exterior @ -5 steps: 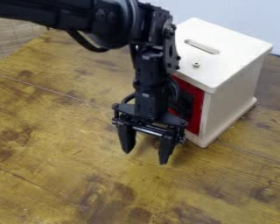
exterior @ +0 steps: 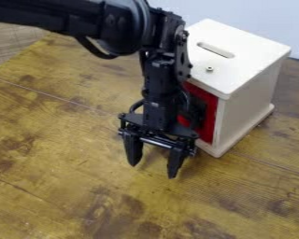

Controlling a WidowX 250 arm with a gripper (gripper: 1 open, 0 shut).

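Observation:
The black gripper (exterior: 153,161) points down just above the wooden table (exterior: 64,177), in front of a cream wooden box (exterior: 246,84). Its two fingers stand apart with nothing visible between them. The box has a slot and a small knob on top, and a red front (exterior: 208,119), which the arm partly hides.
The table is clear to the left and in front of the gripper. A white surface rises behind the box at the upper right, and a woven tan surface shows at the upper left.

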